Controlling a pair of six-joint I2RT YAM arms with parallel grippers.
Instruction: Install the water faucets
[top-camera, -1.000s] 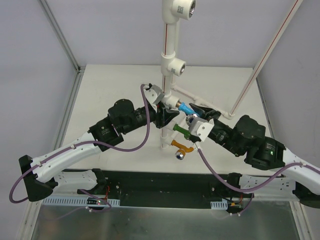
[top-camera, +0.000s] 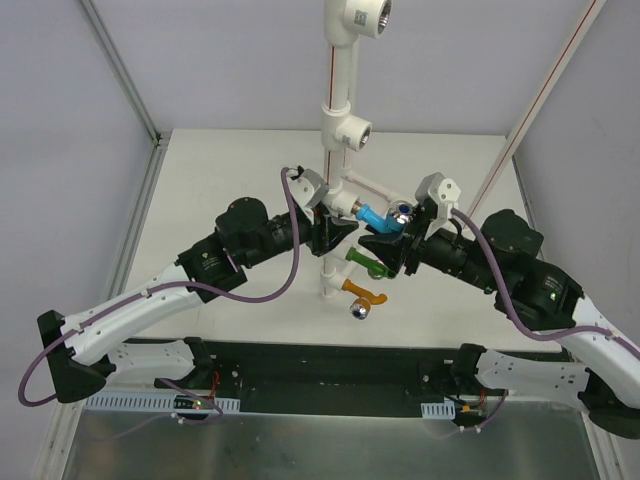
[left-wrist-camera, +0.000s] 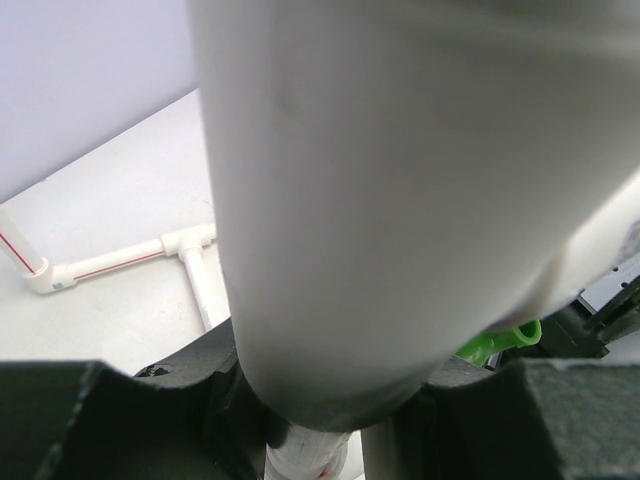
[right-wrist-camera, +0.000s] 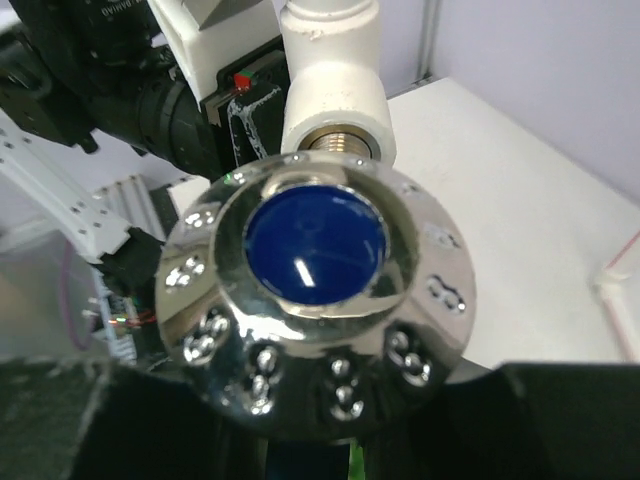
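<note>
The blue faucet (top-camera: 372, 217) slants down to the right from the white pipe's side outlet (top-camera: 345, 203). My right gripper (top-camera: 388, 248) is shut on the blue faucet. In the right wrist view its chrome knob with a blue cap (right-wrist-camera: 316, 243) fills the middle and hides most of the body and the fingertips. Brass threads (right-wrist-camera: 341, 141) show at the pipe's mouth behind the knob. On the other side, my left gripper (top-camera: 336, 234) is shut on the white pipe (left-wrist-camera: 370, 220), which stands large between its fingers in the left wrist view.
Below the blue one, a green faucet (top-camera: 367, 262) and an orange faucet (top-camera: 364, 292) sit on the same upright pipe, close beneath the right gripper. Higher up are empty side outlets (top-camera: 355, 132). A thin white pipe (top-camera: 540, 95) slopes along the right.
My right gripper has rolled around the faucet, its wrist swinging from below to upper right. The chrome knob has shifted right and up. My left arm stays still.
</note>
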